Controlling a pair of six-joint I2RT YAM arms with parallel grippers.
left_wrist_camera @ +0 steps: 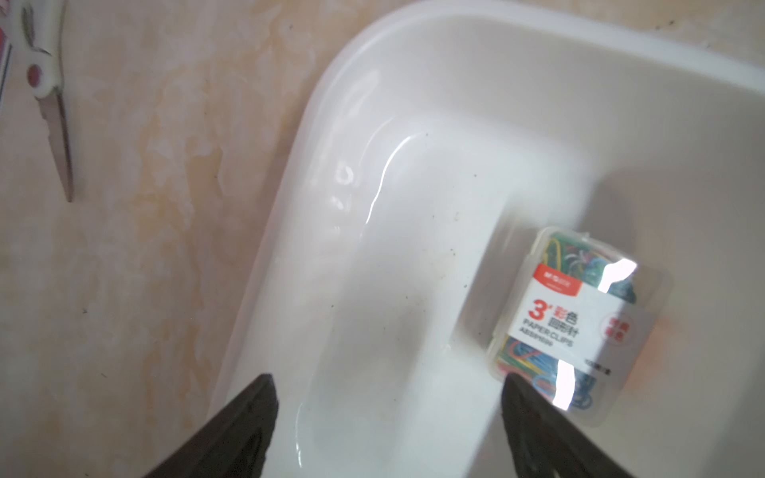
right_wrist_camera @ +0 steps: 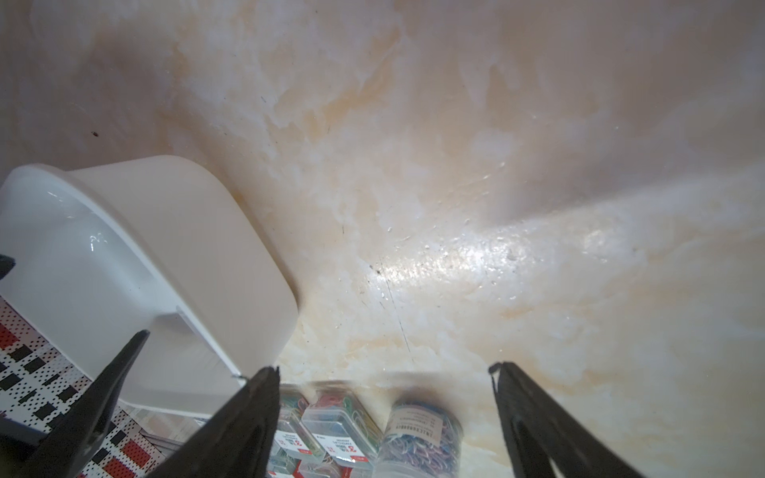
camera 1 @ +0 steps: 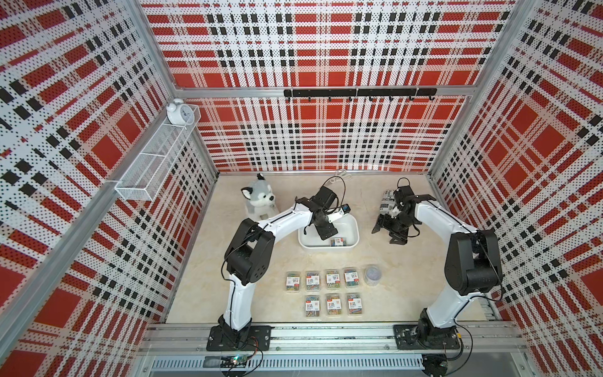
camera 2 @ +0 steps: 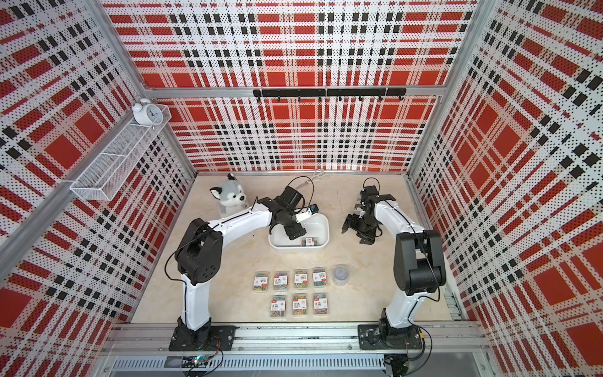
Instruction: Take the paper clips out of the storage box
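A white storage box point(camera 1: 347, 223) holds one pack of paper clips point(left_wrist_camera: 579, 318) with colourful clips and a label, lying toward the right in the left wrist view. My left gripper is over the box with fingers apart, empty, just left of that pack. My right gripper hangs low to the right of the box, fingers apart and empty; the box's white wall point(right_wrist_camera: 239, 271) shows beside it.
Several clip packs point(camera 1: 333, 278) stand in rows at the front, with a round tub point(camera 1: 372, 274) at their right. A plush husky point(camera 1: 258, 199) sits back left. Scissors point(left_wrist_camera: 49, 111) lie behind the box.
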